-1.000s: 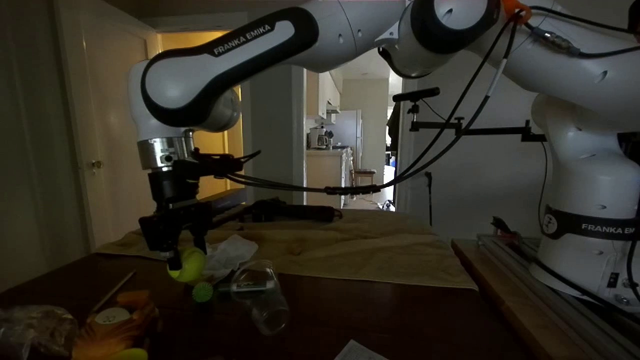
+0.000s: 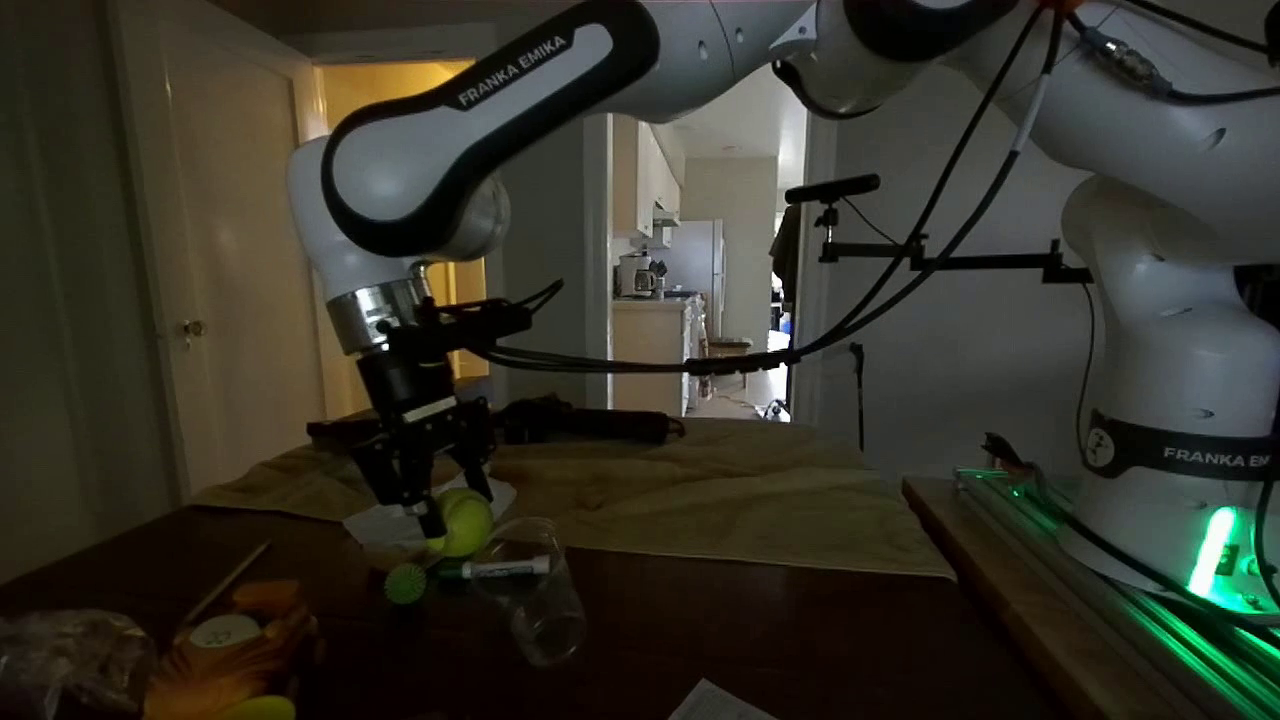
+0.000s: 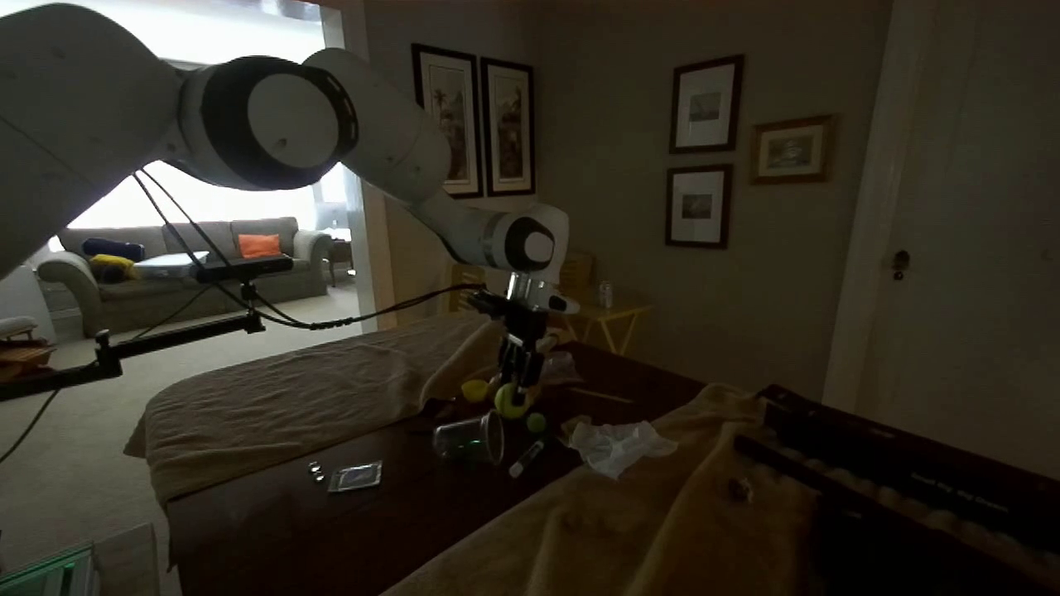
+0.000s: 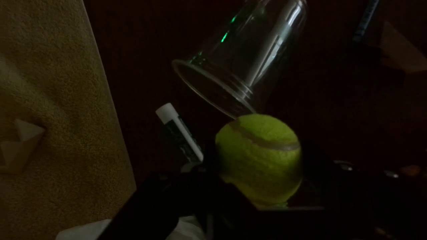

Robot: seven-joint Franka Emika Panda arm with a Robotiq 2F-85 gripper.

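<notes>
A yellow-green tennis ball [image 4: 260, 160] is held in my gripper [image 2: 456, 510], which is shut on it; the dark fingers sit on either side of the ball. A clear plastic cup [image 4: 244, 56] lies on its side on the dark table, its mouth turned toward the ball in the wrist view. Right by the cup's rim in that view is the ball, though whether they touch I cannot tell. In exterior view 2 the ball [image 3: 512, 401] appears close behind the cup [image 3: 469, 439]. A white-capped marker [image 4: 180, 132] rests beside the cup.
A spiky green ball [image 2: 405, 584] lies near the marker. White crumpled paper [image 3: 616, 447] is on the towel edge. An orange object [image 2: 228, 648] and a clear plastic bag [image 2: 72, 660] occupy the front left. Bare table [image 2: 780, 624] extends right of the cup.
My gripper has carried the tennis ball rightward in exterior view 1, toward the cup, and the wrist has tilted. The cup has shifted slightly. Green light now glows at the robot's base.
</notes>
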